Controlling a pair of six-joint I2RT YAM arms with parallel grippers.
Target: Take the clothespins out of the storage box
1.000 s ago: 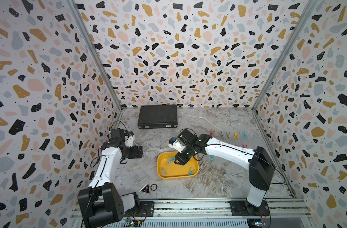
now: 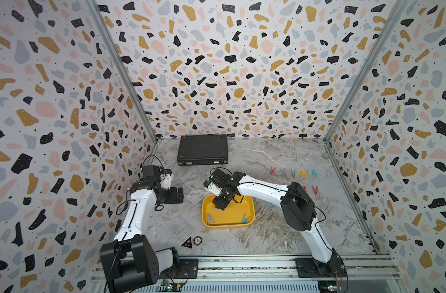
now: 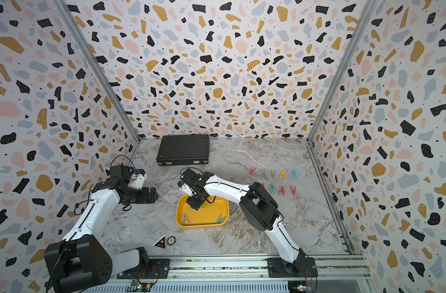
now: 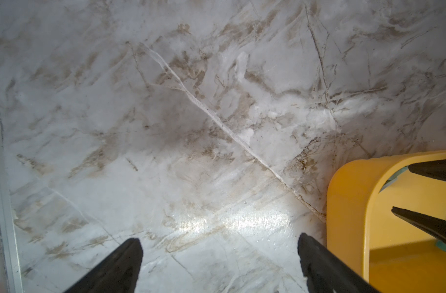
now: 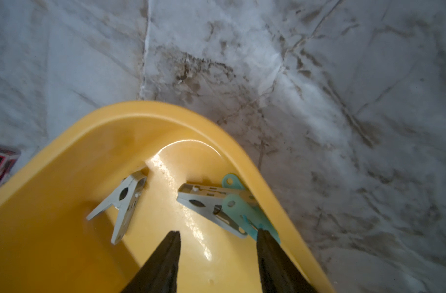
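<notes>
The yellow storage box (image 2: pixel 227 225) stands on the marble table. In the right wrist view a grey clothespin (image 5: pixel 121 202) lies alone, while another grey clothespin (image 5: pixel 208 202) lies together with a teal clothespin (image 5: pixel 247 214) against the box wall. A further teal clothespin (image 2: pixel 245 219) lies at the box's right end. My right gripper is open above the box, its fingers (image 5: pixel 166 263) short of the grey and teal pair, with nothing between them. Off to the left of the box, my left gripper hangs open over bare table.
Several clothespins lie on the right of the table, among them a yellow one (image 2: pixel 303 173) and a red one (image 2: pixel 315 190). A black case (image 2: pixel 202 148) is at the back. A small triangular item (image 2: pixel 187 242) and a ring (image 2: pixel 198 240) lie front left.
My right arm has swung left across the box, and its gripper now covers the clothespins near the back left that showed before. The left arm has stayed still.
</notes>
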